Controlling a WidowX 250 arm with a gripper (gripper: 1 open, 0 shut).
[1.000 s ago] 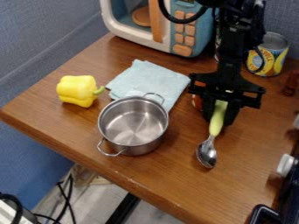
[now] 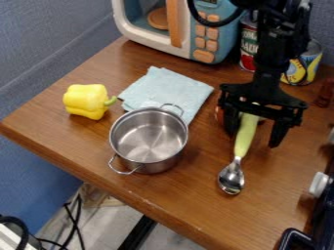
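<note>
My black gripper hangs at the right of the table, fingers pointing down around the pale green handle of a spoon, whose steel bowl lies toward the front. Whether the fingers touch or hold the handle is unclear. A steel pot stands left of it. A yellow bell pepper lies at the left, and a folded light-blue cloth lies behind the pot.
A toy microwave stands at the back, with cans and a small brown bottle at the back right. Black appliance parts edge the right side. The front middle of the wooden table is clear.
The gripper has shifted a little to the right over the handle. The spoon has moved slightly; the other things are where they were.
</note>
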